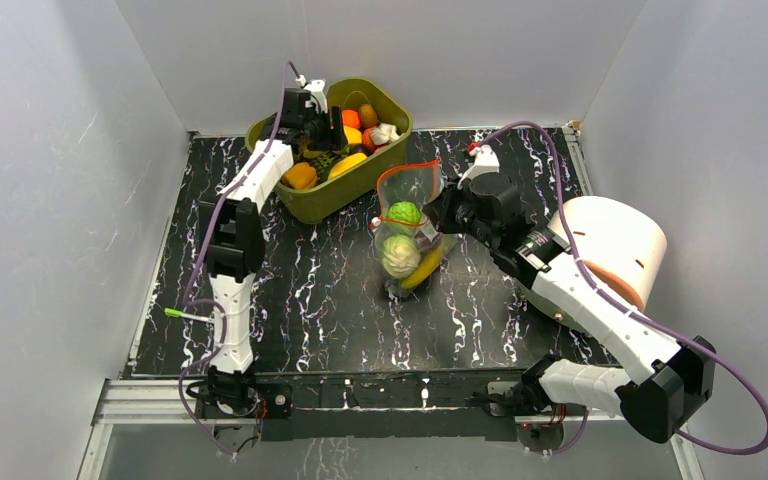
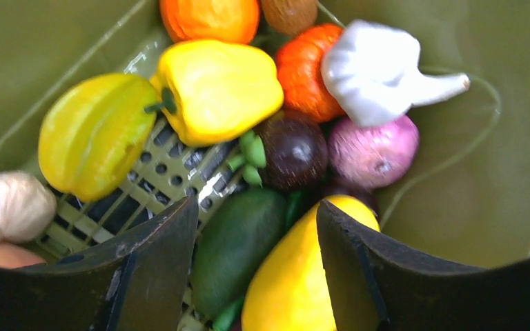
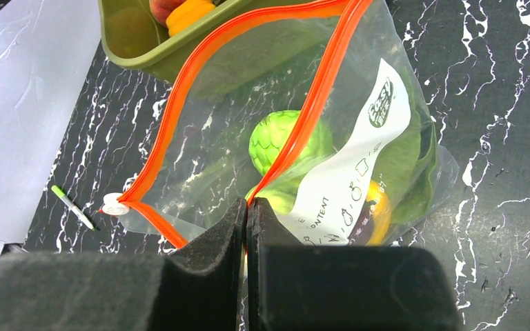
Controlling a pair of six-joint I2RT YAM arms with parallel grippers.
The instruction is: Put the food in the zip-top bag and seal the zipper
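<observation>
The olive bin (image 1: 320,205) holds toy food; the left wrist view shows a yellow pepper (image 2: 217,89), star fruit (image 2: 96,131), garlic (image 2: 369,69) and avocado (image 2: 238,241). My left gripper hangs open in the bin, over the avocado and a yellow fruit (image 2: 297,276), holding nothing. The zip bag (image 3: 352,103) stands on the table with a green fruit (image 3: 286,138), a pale cabbage (image 1: 400,255) and a banana (image 1: 422,270) inside. My right gripper is shut on the bag's orange-edged rim at its opening.
A white cylindrical object (image 1: 610,240) stands at the right behind the right arm. A marker (image 3: 72,207) lies at the table's left. Grey walls surround the table. The front middle of the table is clear.
</observation>
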